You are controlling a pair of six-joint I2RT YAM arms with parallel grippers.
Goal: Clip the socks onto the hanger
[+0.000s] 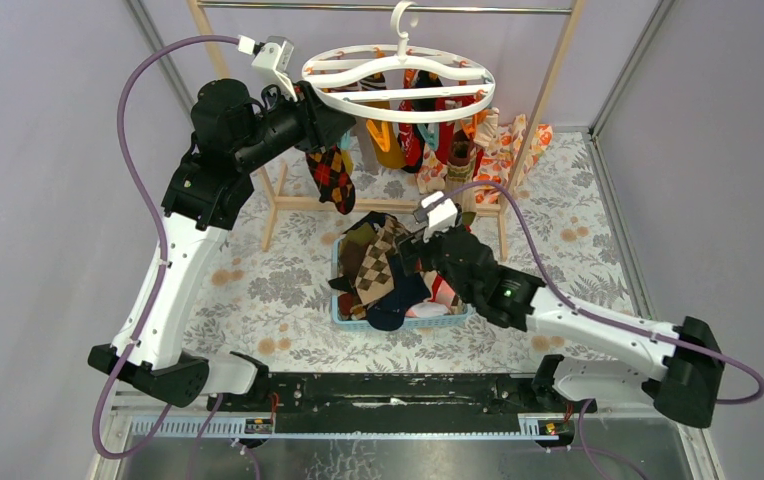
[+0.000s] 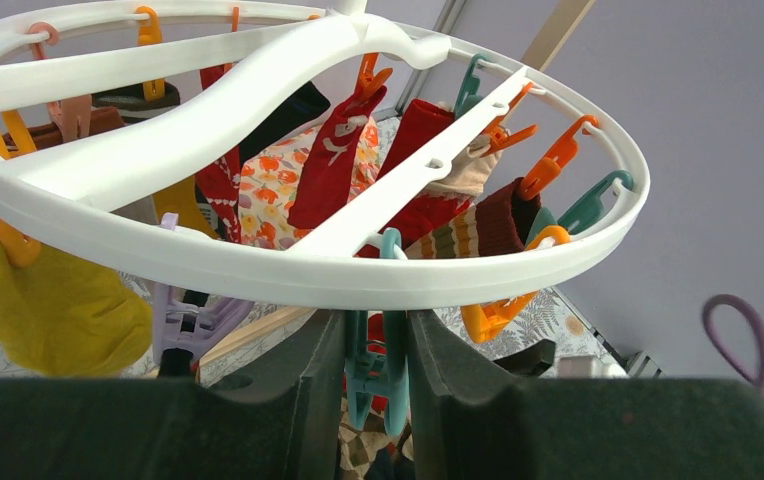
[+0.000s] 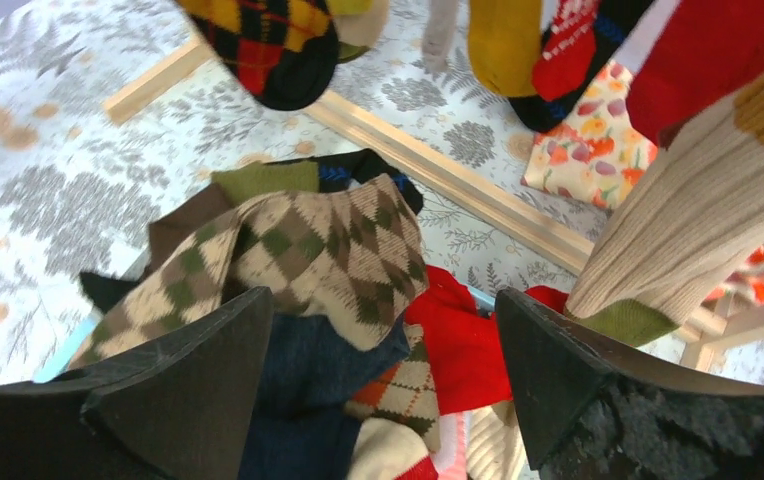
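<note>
The white round hanger (image 1: 398, 112) hangs from the rail with clips and several socks around it. My left gripper is at the hanger's near left rim, shut on a teal clip (image 2: 395, 345); no sock shows in that clip. Below, a light blue basket (image 1: 428, 322) holds a loose pile of socks. My right gripper is open above the pile, its fingers (image 3: 223, 350) wide apart and nothing gripped between them. Beneath it, a brown-and-beige argyle sock (image 3: 333, 245) lies on top, beside a navy sock (image 3: 318, 365).
Near the left gripper hangs a red-black argyle sock (image 1: 330, 180). A striped beige sock (image 3: 698, 215) hangs close on the right wrist view's right side. The wooden stand's bar (image 3: 448, 185) runs behind the basket. Floor left of the basket is clear.
</note>
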